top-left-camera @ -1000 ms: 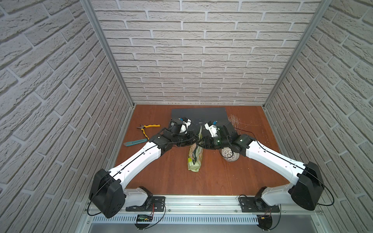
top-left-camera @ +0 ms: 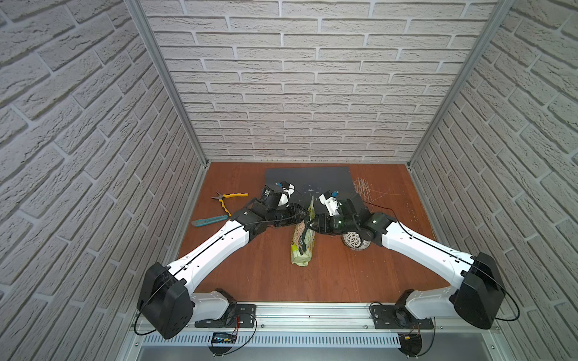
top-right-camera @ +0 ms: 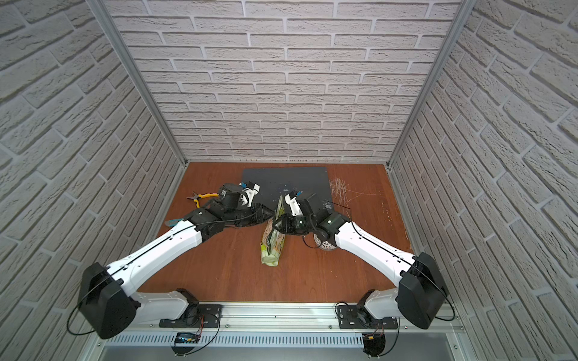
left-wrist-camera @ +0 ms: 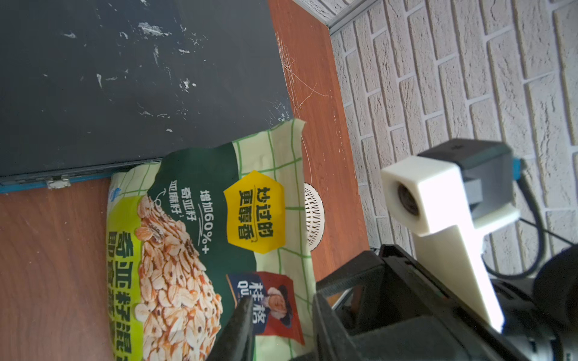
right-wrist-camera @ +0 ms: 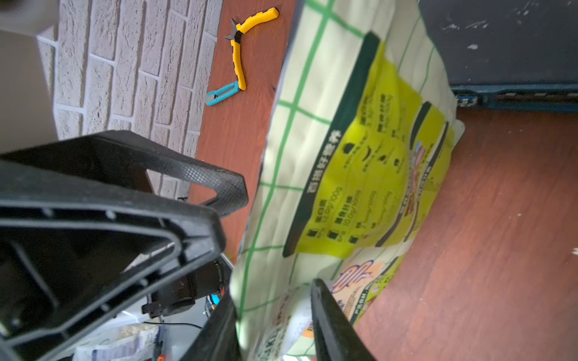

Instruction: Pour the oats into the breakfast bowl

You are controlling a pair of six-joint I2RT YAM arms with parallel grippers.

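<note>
The oats bag (top-left-camera: 301,246) stands upright at the middle of the table, tall and thin as seen from above. In the left wrist view its printed face (left-wrist-camera: 180,270) shows oats and a red label; the right wrist view shows its back. At one side of the bag is my left gripper, its fingers apart before the printed face. On the other side is my right gripper, its fingers also apart, with the bag's edge in the space between them. Contact with the bag cannot be told. The white patterned bowl (top-left-camera: 356,240) sits partly under the right arm.
A dark flat board (top-left-camera: 316,175) lies behind the bag. To the left are yellow-handled pliers (top-left-camera: 231,195) and a teal tool (top-left-camera: 209,220). Thin scratches mark the wood at the back right. The front of the table is clear.
My right arm has shifted slightly to the right and forward, and the bag's top leans a little right with it. The left arm has shifted slightly to the left. The bowl stays put.
</note>
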